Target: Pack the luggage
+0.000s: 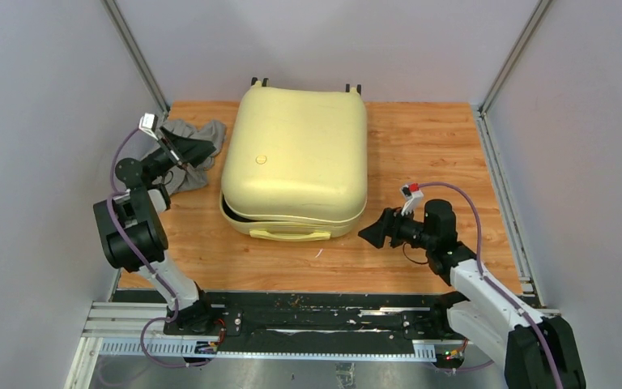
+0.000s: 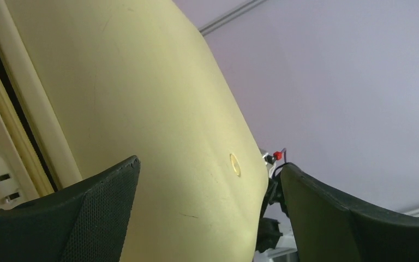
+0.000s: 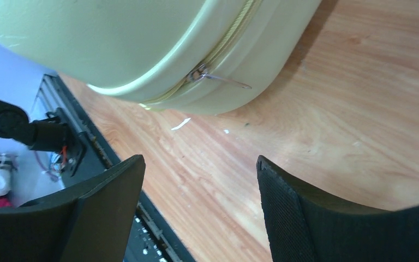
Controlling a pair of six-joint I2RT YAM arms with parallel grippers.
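A pale yellow suitcase (image 1: 296,154) lies in the middle of the table with its lid down. At the front left corner a dark gap (image 1: 233,212) shows between lid and base. A zipper pull (image 3: 199,72) hangs at the corner seam in the right wrist view. My left gripper (image 1: 210,151) is open at the suitcase's left side; its fingers (image 2: 101,210) stand apart with the lid beyond them. To the right of the front right corner, my right gripper (image 1: 368,237) has its fingers (image 3: 114,202) apart over bare wood, nothing between them.
Grey cloth (image 1: 212,136) lies on the table beneath and behind the left gripper, left of the suitcase. The wooden table (image 1: 421,138) is clear to the right. A small white scrap (image 1: 319,253) lies in front of the handle (image 1: 290,236).
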